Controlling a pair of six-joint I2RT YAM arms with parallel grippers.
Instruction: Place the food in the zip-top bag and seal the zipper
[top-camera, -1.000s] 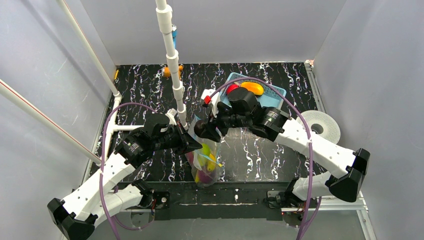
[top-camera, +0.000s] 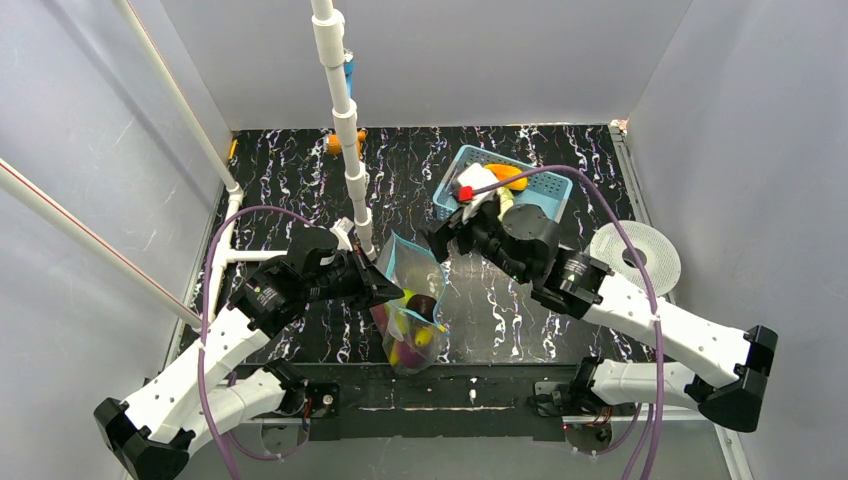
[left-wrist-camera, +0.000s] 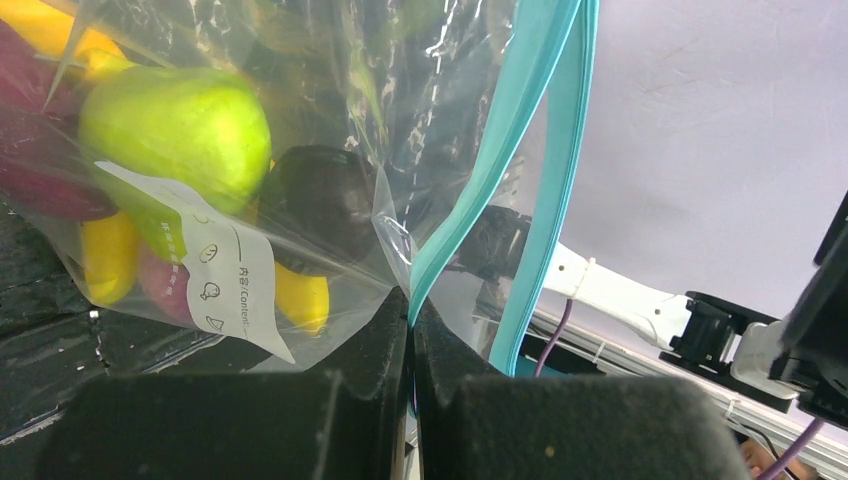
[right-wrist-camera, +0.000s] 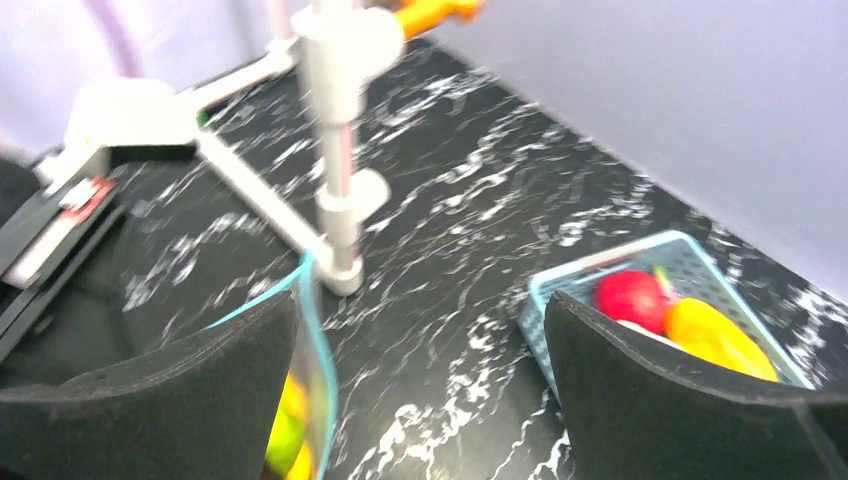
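Note:
The clear zip bag (top-camera: 412, 340) with its blue zipper rim (left-wrist-camera: 470, 205) stands open-mouthed near the table's front edge. Inside are a green food piece (left-wrist-camera: 185, 135), a dark one (left-wrist-camera: 320, 205) and several yellow and purplish ones. My left gripper is shut on the bag's rim, the film pinched between its tips. Up and right of the bag mouth, my right gripper (top-camera: 434, 240) is open and empty, its fingers (right-wrist-camera: 215, 375) spread wide. A blue basket (top-camera: 556, 197) at the back holds a yellow food piece (top-camera: 507, 176) and a red one (right-wrist-camera: 632, 300).
A white pole (top-camera: 345, 120) rises just behind the bag. To the right lies a round white roll (top-camera: 655, 262). Bare tabletop (top-camera: 490, 320) stretches right of the bag.
The dark food piece went from the right gripper's fingers into the bag. The right gripper has since moved away from the bag mouth, rightward and back. My left arm stays put.

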